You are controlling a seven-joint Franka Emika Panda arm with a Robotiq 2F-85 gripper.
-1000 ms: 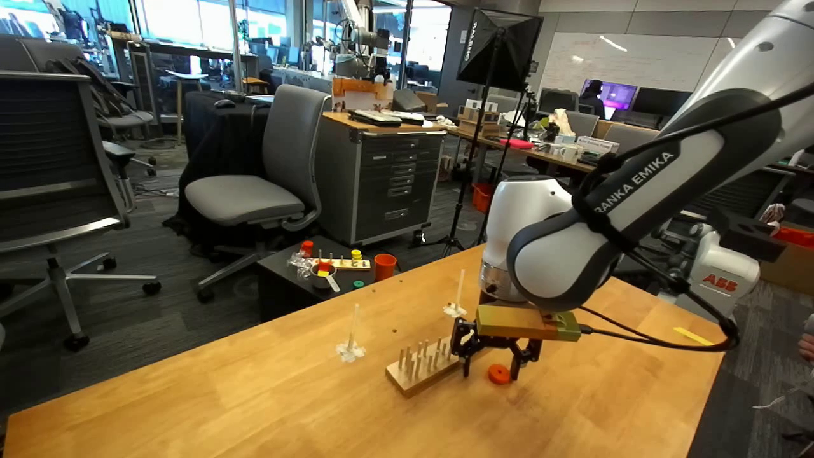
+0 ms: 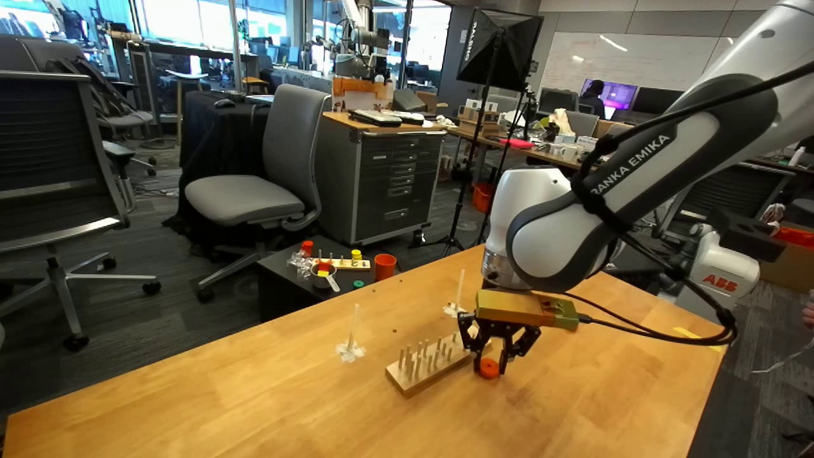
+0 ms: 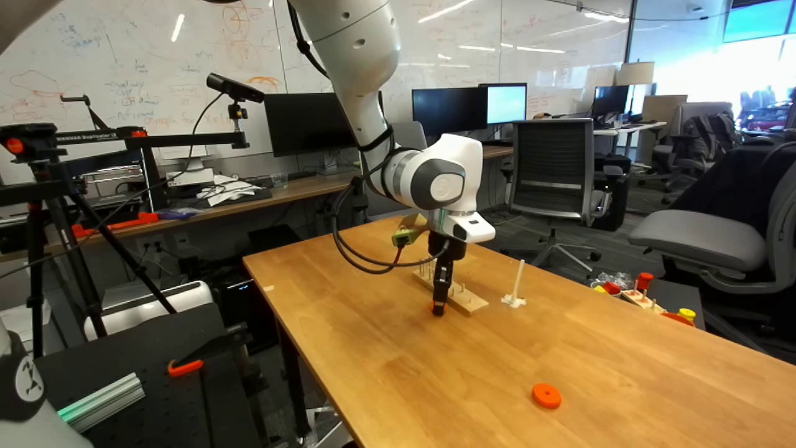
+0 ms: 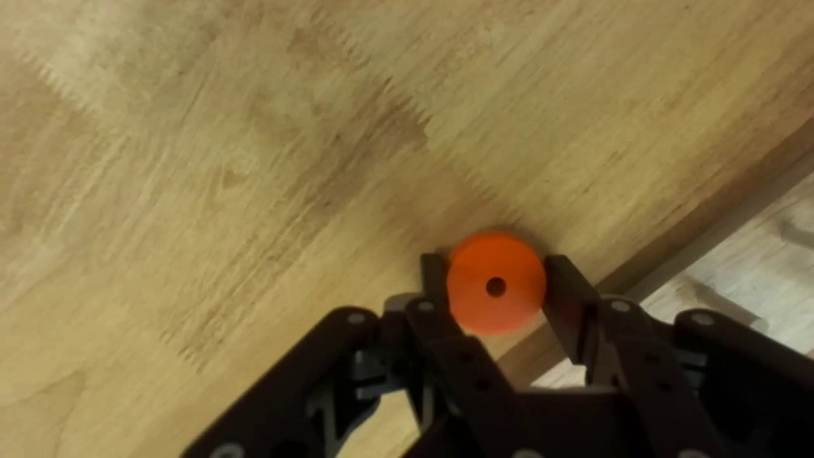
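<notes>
An orange disc with a small centre hole (image 4: 488,309) is pinched between the two black fingers of my gripper in the wrist view. In exterior view 1 the gripper (image 2: 492,367) is low over the table, and the orange disc (image 2: 489,369) sits close beside the pegboard. That wooden pegboard (image 2: 412,378) carries several short upright pegs, with its far end partly behind the gripper. A second orange disc (image 3: 546,396) lies flat and alone on the table in exterior view 2.
Two thin upright sticks on white bases, one nearer (image 2: 353,328) and one farther (image 2: 460,290), stand on the table (image 2: 229,389). A black side table holds an orange cup (image 2: 385,266) and other small parts. The table's near left area is bare.
The fingers stood open around the disc a second ago and are now shut on it. The gripper's body is slightly higher, and the disc has shifted a little toward the pegboard.
</notes>
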